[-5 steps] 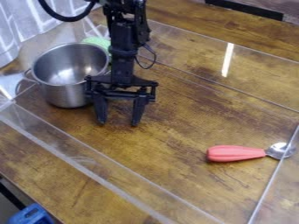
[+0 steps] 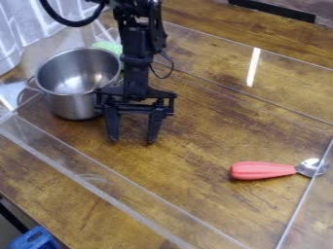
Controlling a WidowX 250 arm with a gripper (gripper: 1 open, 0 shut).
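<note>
My black gripper (image 2: 134, 131) is lowered to the wooden table (image 2: 208, 117), just in front and to the right of a steel pot (image 2: 76, 73). Its two fingers look spread apart, with nothing visible between them. A spoon with a pink handle (image 2: 264, 170) and a metal head lies at the right, well apart from the gripper.
A green object (image 2: 107, 47) is partly hidden behind the pot and arm. A blue object (image 2: 37, 239) shows at the bottom left corner. Clear panel edges cross the table. The middle and back right of the table are free.
</note>
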